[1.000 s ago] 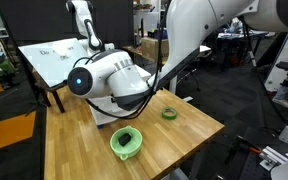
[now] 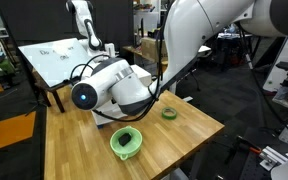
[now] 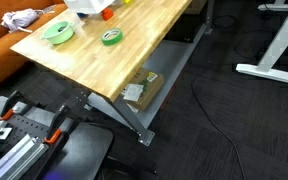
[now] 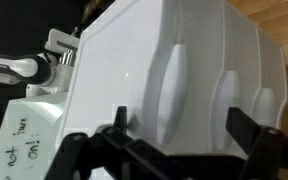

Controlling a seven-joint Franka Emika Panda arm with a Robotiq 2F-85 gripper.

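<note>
A white drawer unit fills much of the wrist view, its front carrying several rounded pulls, the largest being the nearest pull. My gripper is open in front of that face. Its dark left finger overlaps the unit's white panel in the picture, and the right one lies over the farther drawers. Whether either touches cannot be told. In exterior view 1, the arm largely covers the white unit and hides the fingertips. Part of the white unit shows at the top edge of exterior view 2.
A green bowl with a dark item inside stands near the table's front edge. Farther right lies a green tape roll. A small red object sits beside the white unit. Bare wooden tabletop extends left of the bowl.
The arm's wrist end has come lower and slightly to the right in exterior view 1. Bowl and tape roll have stayed in place.
</note>
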